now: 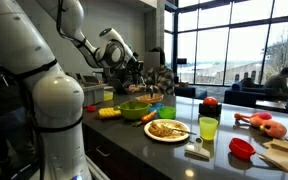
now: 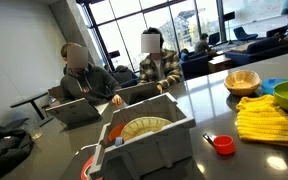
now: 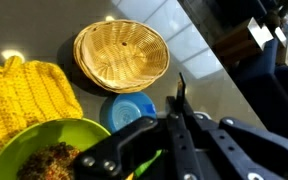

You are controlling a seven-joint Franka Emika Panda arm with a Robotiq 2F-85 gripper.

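Observation:
My gripper hangs above the table, its dark fingers drawn together into a narrow tip in the wrist view. What lies between them cannot be made out. In that view a round wicker basket [image 3: 124, 52], looking empty, sits beyond the tip to the upper left. Beside it are a blue bowl [image 3: 130, 108] and a green bowl [image 3: 44, 150] with brown-red bits in it. Exterior view 1 has the gripper [image 1: 136, 72] above the far part of the table, over the basket and bowls, apart from them.
A yellow knitted cloth [image 2: 267, 118] lies near the bowls. Nearer the arm's base stands a plate of food [image 1: 167, 130]; a yellow cup [image 1: 208, 128] and red bowl [image 1: 242, 149] are to its right. A grey bin [image 2: 144, 145] stands at the table's other end. People sit behind.

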